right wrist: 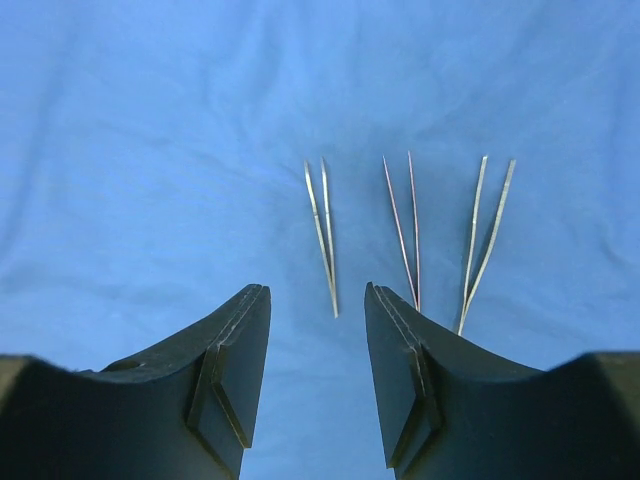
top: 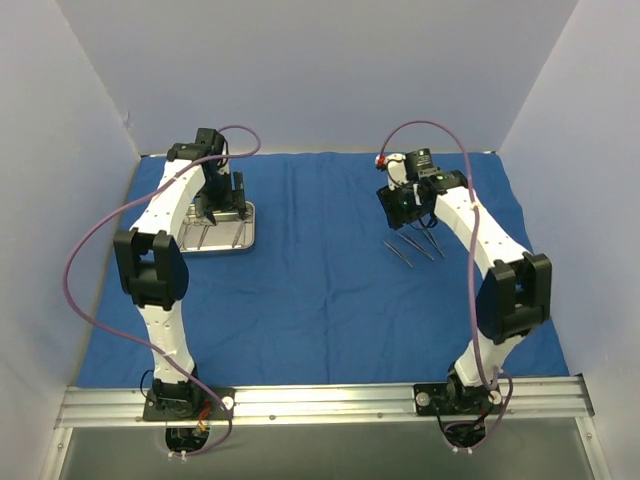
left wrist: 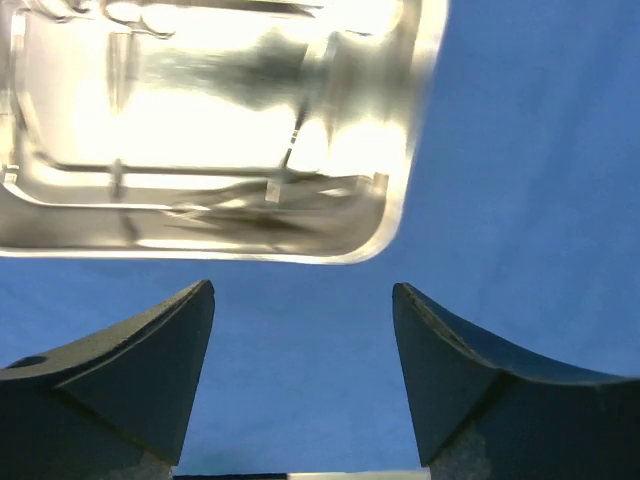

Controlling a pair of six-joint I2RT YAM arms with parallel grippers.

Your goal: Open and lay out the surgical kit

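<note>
A steel tray (top: 215, 248) with several instruments lies at the left; in the left wrist view its near rim (left wrist: 280, 257) and an instrument (left wrist: 295, 135) show, somewhat blurred. My left gripper (top: 225, 205) is over the tray, its fingers apart and empty (left wrist: 303, 295). On the right of the cloth lie three slim two-pronged instruments, probably tweezers: the left one (right wrist: 328, 245), the middle one (right wrist: 416, 240) and the right one (right wrist: 472, 240), side by side. My right gripper hovers above them, open and empty.
The blue cloth (top: 320, 280) is clear through the middle and front. Grey walls bound the space at the back and sides. Pink cables loop over both arms.
</note>
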